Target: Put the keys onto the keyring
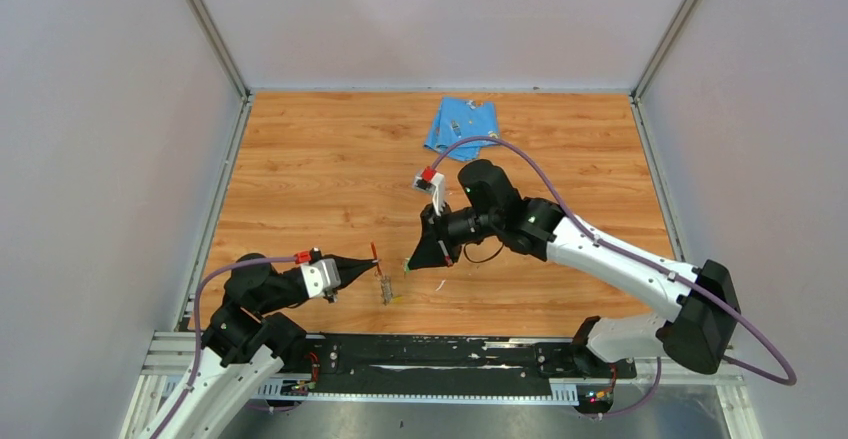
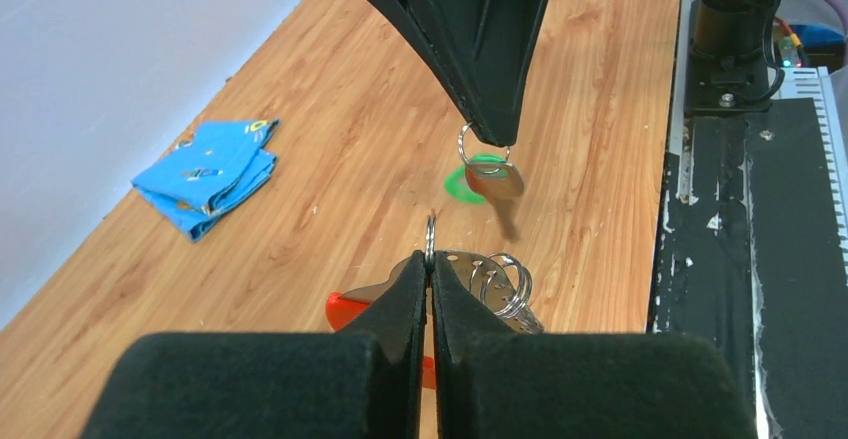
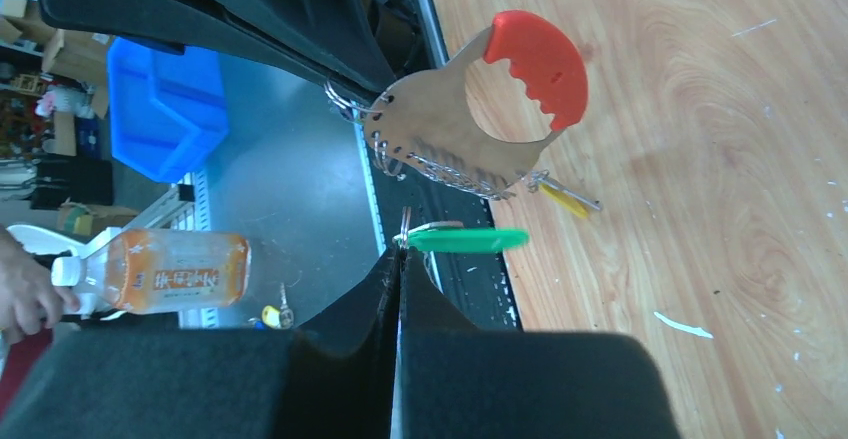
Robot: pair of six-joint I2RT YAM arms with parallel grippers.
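Note:
A metal plate with a red grip (image 3: 540, 64) and several small rings along its holed edge hangs at the tips of my left gripper (image 1: 376, 262). That gripper is shut on a thin ring (image 2: 431, 231), seen nearly edge-on in the left wrist view. My right gripper (image 1: 408, 266) is shut on another thin ring (image 3: 405, 224). A key with a green head (image 3: 470, 240) hangs from this second ring. The two grippers face each other, apart, with the right one's tips a little farther back in the left wrist view. A yellow-headed key (image 3: 565, 199) shows beside the plate.
A folded blue cloth (image 1: 463, 127) lies at the back of the table. The wooden tabletop (image 1: 310, 179) is otherwise mostly bare, with small white scraps. The black front strip (image 1: 440, 354) runs along the near edge.

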